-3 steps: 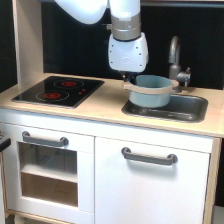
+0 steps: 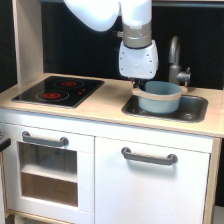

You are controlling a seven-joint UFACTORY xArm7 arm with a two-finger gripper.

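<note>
A grey-blue pot (image 2: 160, 103) with a beige band round its rim is at the sink (image 2: 190, 110), in its left part. Its lower side is over the dark basin; whether it touches the bottom cannot be seen. My gripper (image 2: 136, 86) points down at the left side of the pot, close to its rim. The fingers are small and dark here, so I cannot make out whether they are shut on the pot's edge or apart.
Behind the sink rises a dark faucet (image 2: 177, 65). A black stove (image 2: 58, 92) with two red-ringed burners lies to the left, empty. Bare wooden counter (image 2: 105, 105) lies between stove and sink. White cupboard doors (image 2: 150, 190) with grey handles are below.
The pot has moved right and down, lower into the sink area. My arm and gripper have shifted a little right and down with it.
</note>
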